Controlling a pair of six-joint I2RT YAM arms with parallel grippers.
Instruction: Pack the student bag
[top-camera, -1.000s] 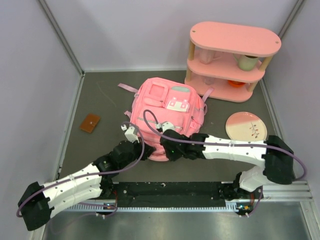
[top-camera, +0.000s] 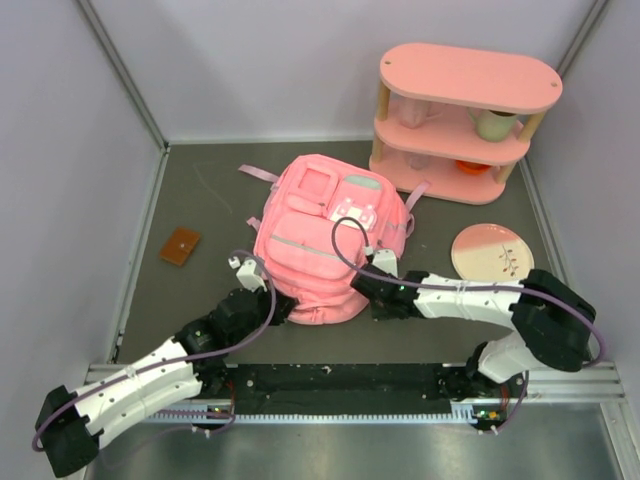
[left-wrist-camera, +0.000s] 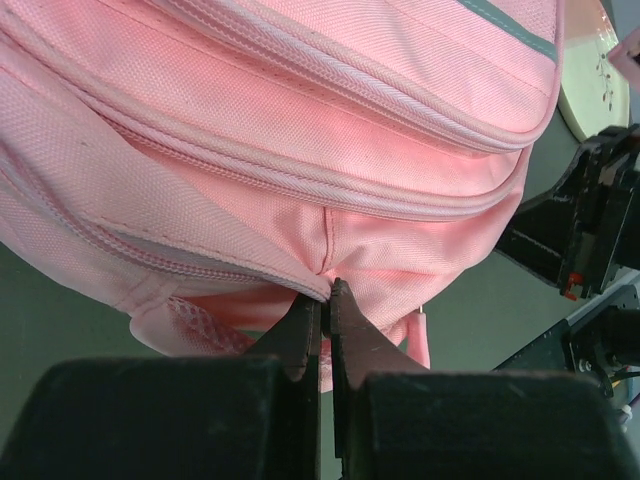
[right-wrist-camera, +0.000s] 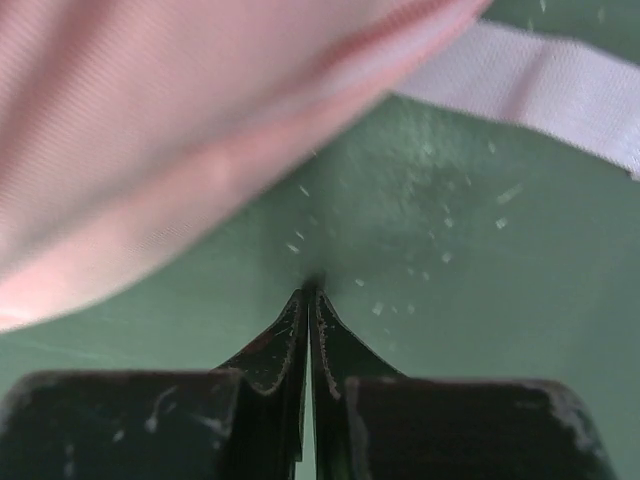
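Observation:
The pink backpack (top-camera: 318, 235) lies on the dark table, its straps spread to the sides. At its lower left edge is my left gripper (top-camera: 290, 304). In the left wrist view, folds of the bag's cloth (left-wrist-camera: 250, 255) run together into the closed fingertips of the left gripper, which pinch the thin edge. My right gripper is closed with nothing between its tips, over bare table beside the bag's lower right edge. A pale strap (right-wrist-camera: 540, 85) stretches away from the bag there.
A pink shelf (top-camera: 470, 78) with a green cup (top-camera: 494, 124) and an orange bowl (top-camera: 472, 167) stands at the back right. On the right lies a round plate (top-camera: 491, 252), and on the left a brown notebook-like item (top-camera: 180, 246). The table's left side is mostly clear.
My right gripper has moved right along the bag's lower edge, away from the left one. The left gripper has shifted slightly left. The bag's lower right part shows more widely spread.

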